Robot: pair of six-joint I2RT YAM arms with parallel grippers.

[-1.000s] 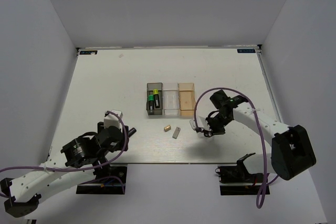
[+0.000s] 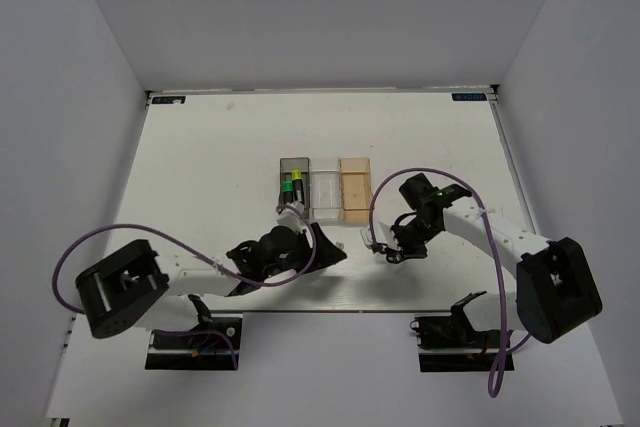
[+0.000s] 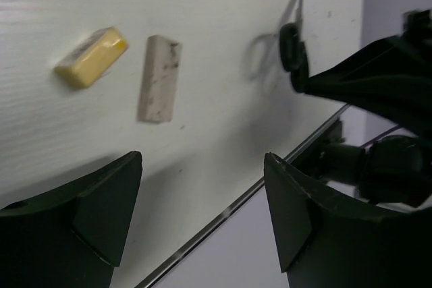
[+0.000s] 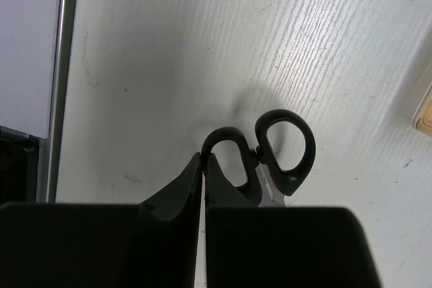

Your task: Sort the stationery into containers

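My left gripper is open over the table, with a small yellow block and a grey bar ahead of its fingers in the left wrist view. My right gripper is shut, its tips at the black handle loop of the scissors; whether it grips the loop is unclear. The grey container holds green- and yellow-capped dark items; a clear container and a tan one stand beside it.
The bare white table is free at the back and sides. Its front edge runs below both arms.
My left arm has swung right and inward from the front left, now covering part of the area by the small blocks. The right arm looks nearly unchanged.
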